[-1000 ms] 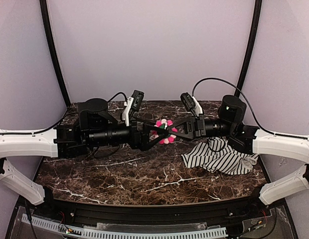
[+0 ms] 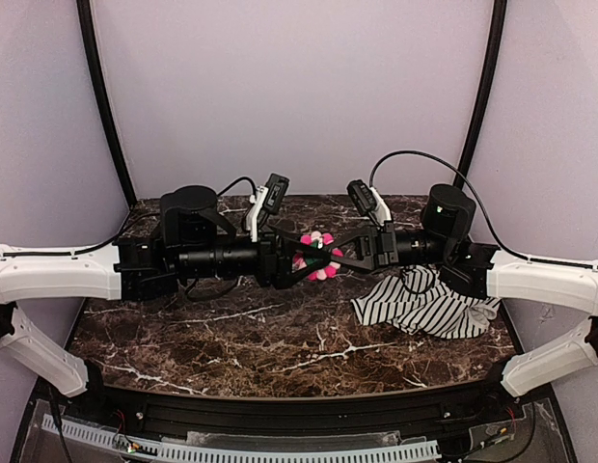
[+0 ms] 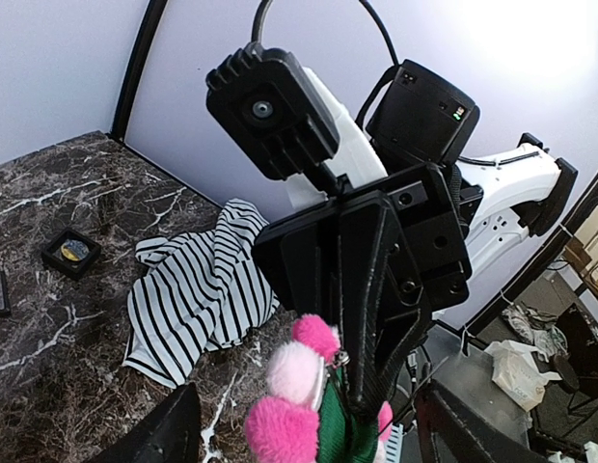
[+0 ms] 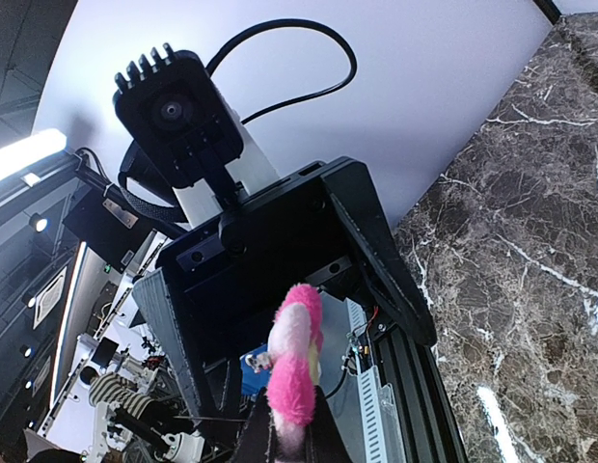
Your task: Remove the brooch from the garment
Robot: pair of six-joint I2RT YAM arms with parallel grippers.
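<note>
The pink-and-white flower brooch with a green centre [image 3: 282,429] is held in the air between my grippers, above the middle of the table. My right gripper is shut on it, with a metal pin showing at its side. My left gripper [image 2: 309,258] faces it from the left, its fingers apart on either side of the brooch in the left wrist view; whether they touch it is unclear. The black-and-white striped garment [image 2: 424,306] lies crumpled on the right of the table, apart from the brooch.
The dark marble table [image 2: 231,347] is clear at the front and left. A small black box [image 3: 69,253] sits on it near the garment. Both arms fill the space over the middle.
My left gripper has shifted slightly to the right over the last second. The right gripper and the garment show no visible movement.
</note>
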